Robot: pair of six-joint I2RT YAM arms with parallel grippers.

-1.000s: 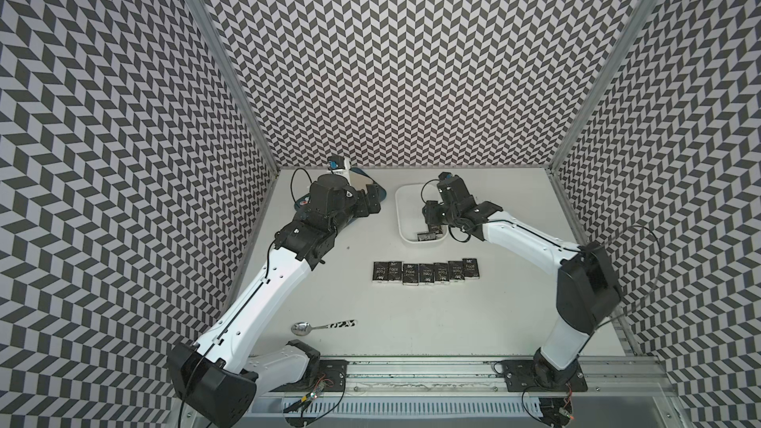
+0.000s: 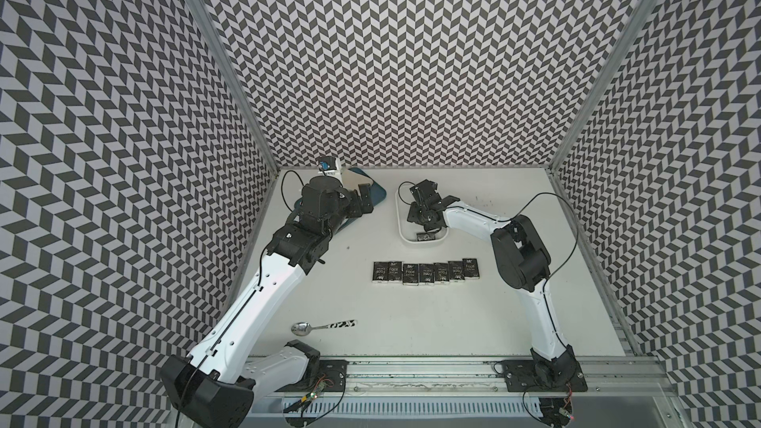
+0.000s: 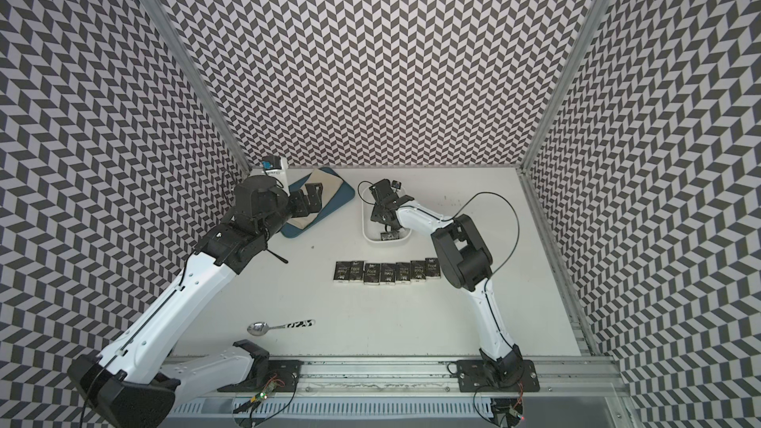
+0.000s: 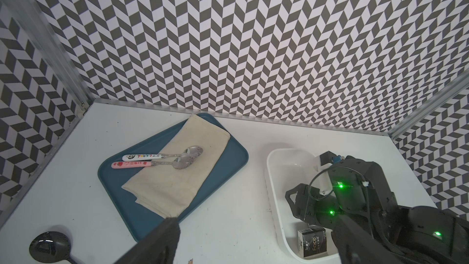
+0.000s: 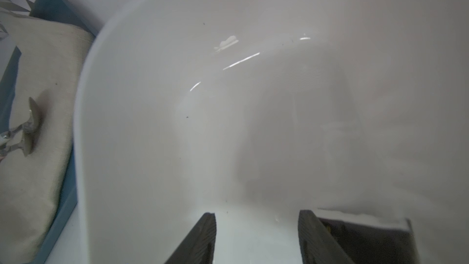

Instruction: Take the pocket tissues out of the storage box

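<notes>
The white storage box (image 3: 365,222) stands in the middle of the table. Inside it, a black pack of pocket tissues (image 4: 312,241) is seen against the near end. My right gripper reaches into the box with its fingers apart, only white box floor showing between them. A dark tissue pack (image 5: 376,242) lies just right of the right finger, partly covered by it. Outside, several black tissue packs (image 2: 426,272) lie in a row in front of the box. My left gripper hovers to the left, fingers spread and empty.
A blue tray (image 4: 117,200) with a beige cloth (image 4: 180,176) and two spoons lies left of the box. A spoon (image 2: 301,329) rests at the front left. Free table remains right of the box and in front of the row.
My right arm has swung left and its gripper has moved further over the box's inside. The left gripper has shifted slightly left. The outside row has not moved.
</notes>
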